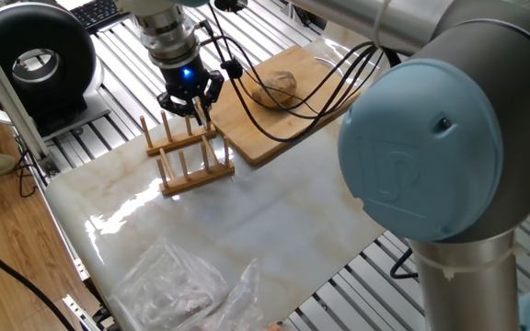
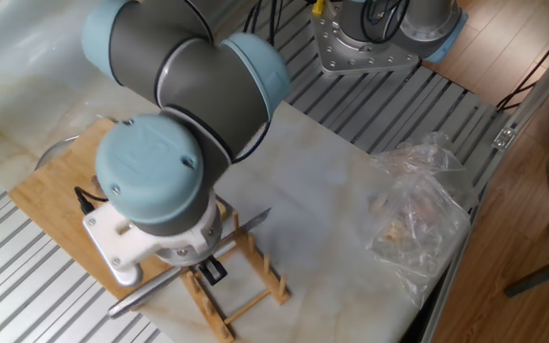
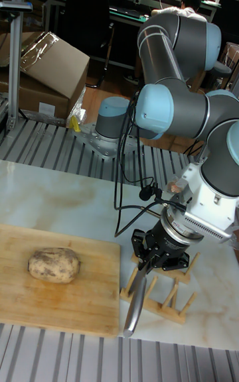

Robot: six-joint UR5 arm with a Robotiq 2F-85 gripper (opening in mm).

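In exterior view 1 my gripper (image 1: 191, 108) points down just above the back of a wooden rack (image 1: 199, 177) with upright pegs. A long metal knife (image 2: 144, 292) runs beneath the gripper in exterior view 2. Its handle sticks out to the lower left and its blade (image 2: 253, 221) reaches past the rack to the upper right. Exterior view 3 shows the knife's handle (image 3: 135, 306) slanting down from under the gripper, beside the rack. The fingertips are hidden or too dark to show whether they grip the knife.
A brown potato (image 3: 54, 265) lies on a wooden cutting board (image 3: 85, 311) beside the rack. Clear plastic bags (image 1: 168, 290) rest at the near end of the marble-patterned sheet (image 1: 265, 221). Black cables (image 1: 316, 106) loop beside the arm. The middle of the sheet is clear.
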